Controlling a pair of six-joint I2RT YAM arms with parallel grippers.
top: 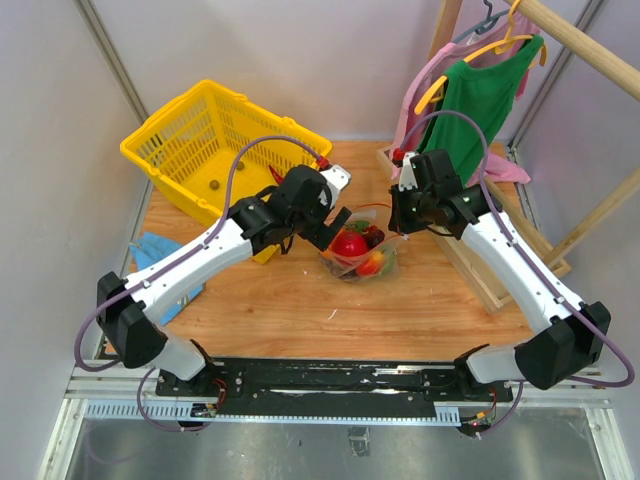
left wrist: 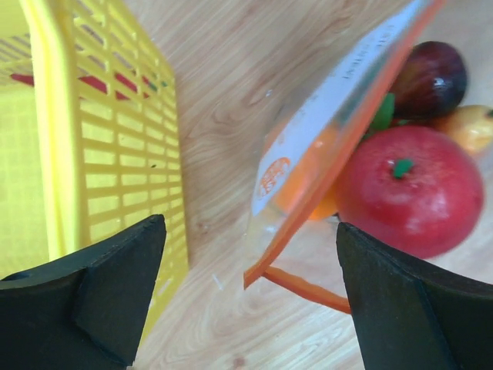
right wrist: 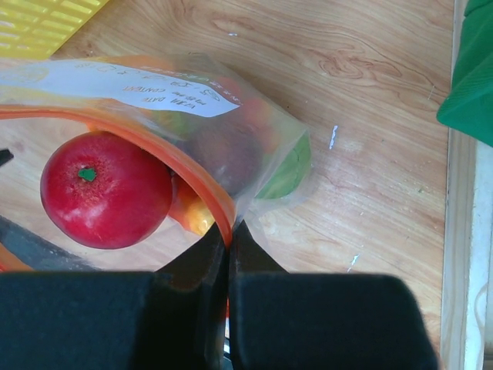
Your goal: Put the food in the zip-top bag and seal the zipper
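A clear zip top bag [top: 355,262] with an orange zipper holds a red pomegranate [left wrist: 408,189], a dark fruit [left wrist: 427,81] and orange-yellow produce on the table's middle. My left gripper is open above the bag's near left end, the loose zipper edge [left wrist: 293,227] between and beyond its fingers, not gripped. My right gripper is shut on the bag's edge at the zipper, at the bag's right end.
A yellow basket [top: 160,150] stands back left, close by the left gripper. A blue cloth [top: 160,260] lies at the left. A wooden rack with green [top: 460,130] and pink clothes stands right. The front table is clear.
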